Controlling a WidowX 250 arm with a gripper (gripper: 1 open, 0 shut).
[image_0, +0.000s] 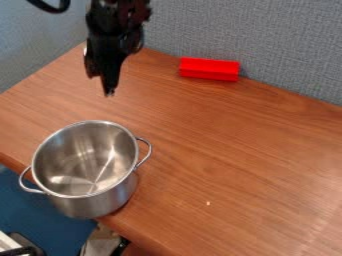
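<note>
My black gripper hangs over the back left of the wooden table, shut, with nothing visible between its fingers. It is above and behind a steel pot with two side handles, which stands empty at the front left edge. A red rectangular block lies at the back of the table, to the right of the gripper and apart from it.
The wooden table is bare across its middle and right. Grey padded walls border it at the back. A blue floor area shows past the left front edge, below the pot.
</note>
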